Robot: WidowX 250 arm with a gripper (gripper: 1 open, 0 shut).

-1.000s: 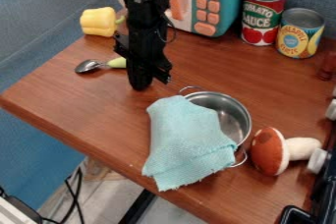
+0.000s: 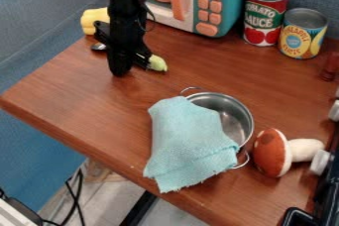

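Observation:
My black gripper is low over the wooden table at the upper left, around a pale yellow-green object that pokes out to its right. Whether the fingers are closed on it cannot be told. A metal spoon is partly visible to the left behind the gripper. A yellow object lies further back. A light blue cloth drapes over a steel pot at the centre right.
A toy microwave, a tomato sauce can and a second can stand at the back. A toy mushroom and a black appliance are at the right. The left front of the table is clear.
My gripper has moved left and slightly back from a second ago, and now covers most of the spoon. The pot and cloth have not moved.

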